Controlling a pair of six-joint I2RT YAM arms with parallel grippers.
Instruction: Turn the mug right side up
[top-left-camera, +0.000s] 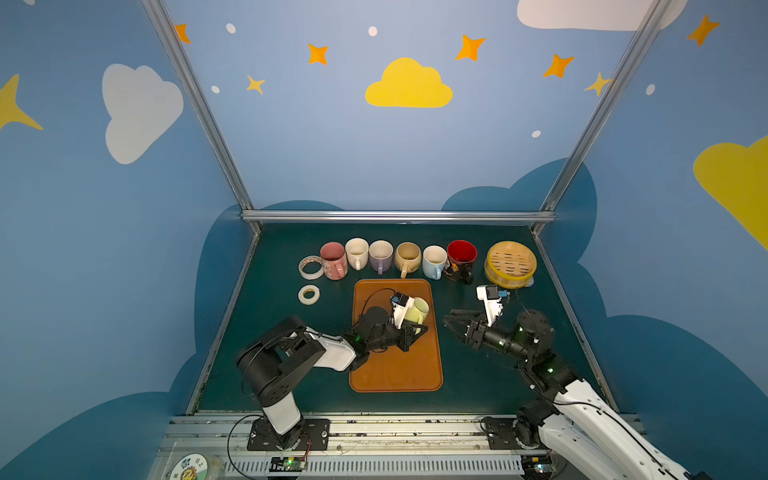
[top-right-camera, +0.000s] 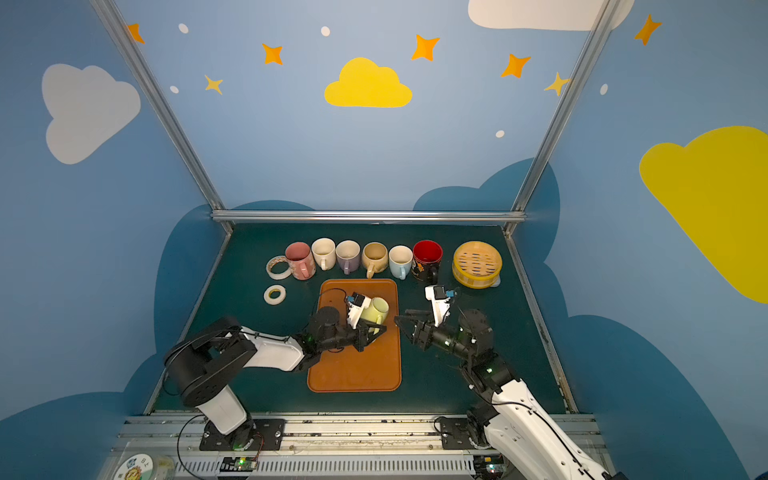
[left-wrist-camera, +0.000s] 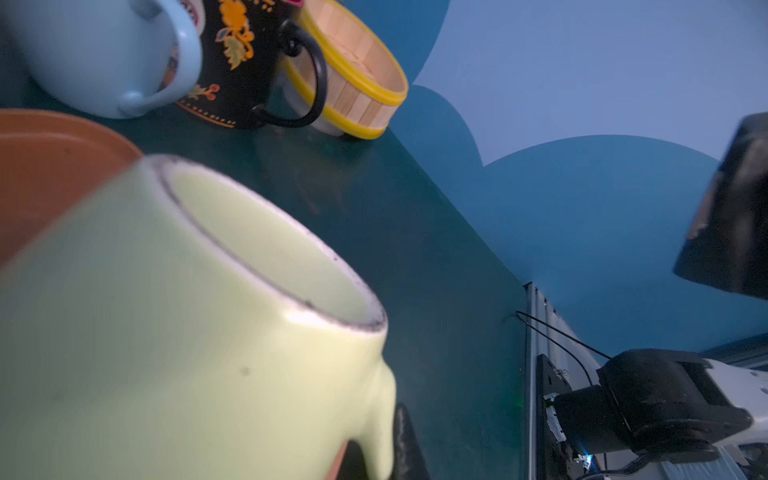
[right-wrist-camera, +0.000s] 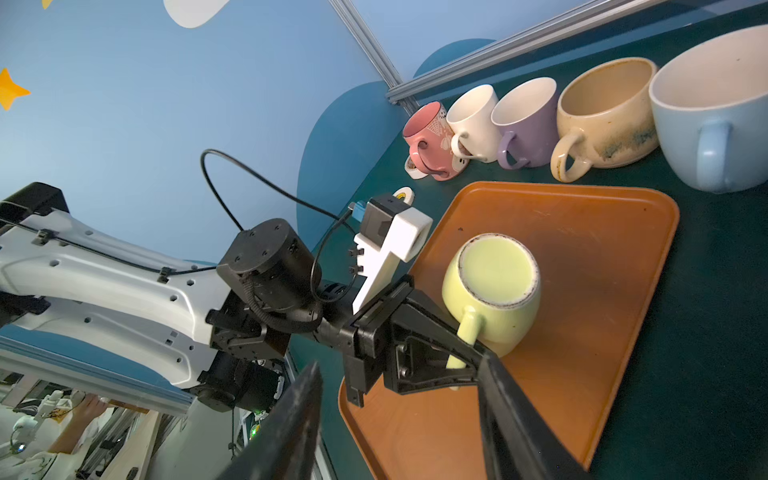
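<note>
The pale green mug (right-wrist-camera: 497, 308) is upside down over the tray, its flat base ring facing up and slightly tilted. Its handle (right-wrist-camera: 466, 332) is pinched by my left gripper (top-left-camera: 419, 329), which is shut on it. In the left wrist view the mug's side (left-wrist-camera: 184, 344) fills the lower left, with one dark finger (left-wrist-camera: 409, 452) at the handle. Whether the mug's rim touches the tray cannot be told. To the right of the tray, my right gripper (top-left-camera: 453, 319) stands open and empty, its two fingers apart in the right wrist view.
An orange-brown tray (top-left-camera: 396, 376) lies under the mug. Behind it stands a row of several upright mugs, from a pink mug (top-left-camera: 333, 261) to a black-and-red mug (top-left-camera: 461, 254). A bamboo steamer (top-left-camera: 510, 264) sits at back right, tape rolls (top-left-camera: 309, 295) at left. The tray's front half is clear.
</note>
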